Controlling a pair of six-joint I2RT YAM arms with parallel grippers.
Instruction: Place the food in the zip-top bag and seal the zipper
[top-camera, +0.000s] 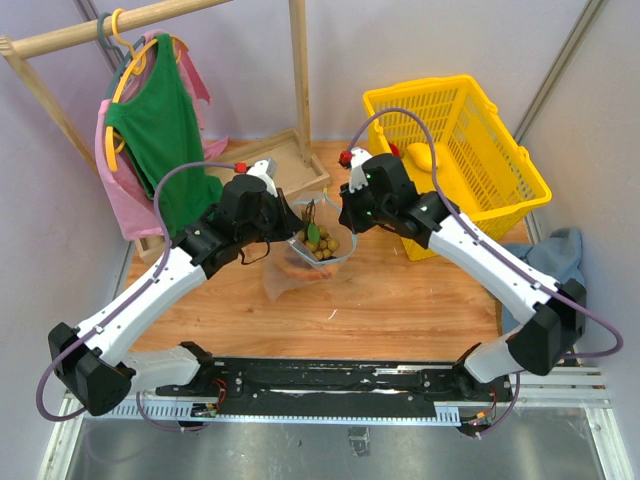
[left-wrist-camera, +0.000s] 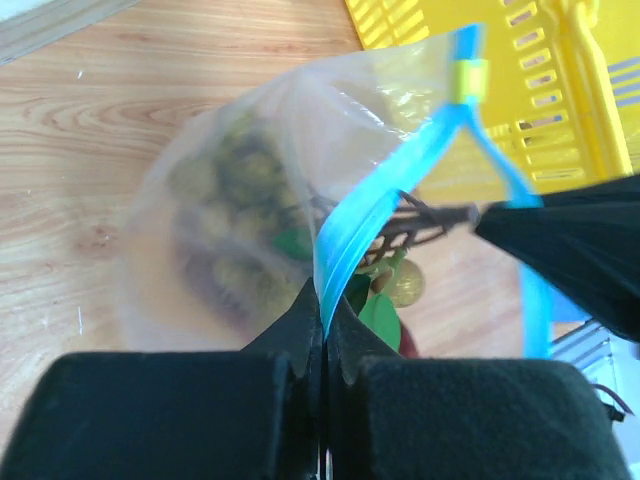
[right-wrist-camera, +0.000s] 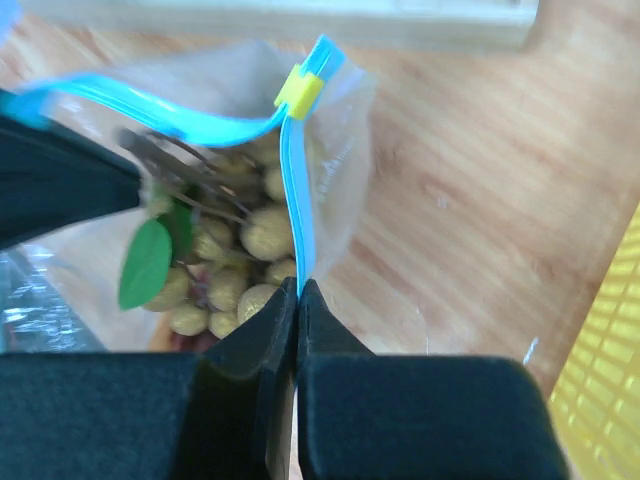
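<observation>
Between my two arms hangs the clear zip top bag (top-camera: 287, 278), its mouth spread wide, with a light blue zipper strip (left-wrist-camera: 350, 225) and a yellow slider (right-wrist-camera: 299, 92) at one corner. Inside lie several round brownish fruits (top-camera: 327, 247) on stems with a green leaf (right-wrist-camera: 146, 264), and something orange lower down. My left gripper is shut on one side of the bag's rim, the blue strip running between its fingertips. On the opposite side, my right gripper is shut on the rim there.
A yellow basket (top-camera: 515, 170) with yellow and red items stands at the back right. Behind the bag is a wooden tray (top-camera: 305, 187), near a rack with a green garment (top-camera: 165, 130). Grey-blue cloth (top-camera: 560, 255) lies at right. Table in front is clear.
</observation>
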